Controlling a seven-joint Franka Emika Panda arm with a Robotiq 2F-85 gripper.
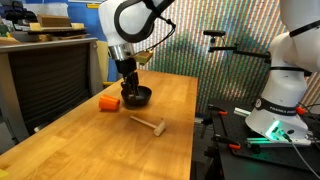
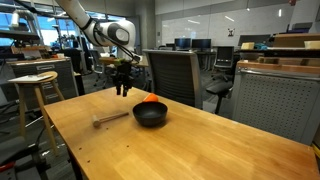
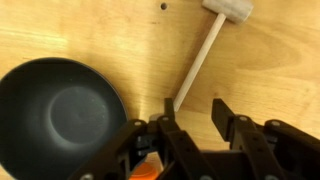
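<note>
My gripper hovers above the table, its fingers apart with nothing between them. In the first exterior view the gripper is near the black bowl. That bowl fills the left of the wrist view and looks empty. An orange cup-like object lies on the table beside it; only a sliver of the orange object shows at the bottom of the wrist view. A mallet with a pale head and wooden handle lies on the table beyond the fingertips, apart from the bowl.
The wooden table has wide clear room in front of the bowl and to its right in the second exterior view. An office chair and a grey panelled cabinet stand behind it.
</note>
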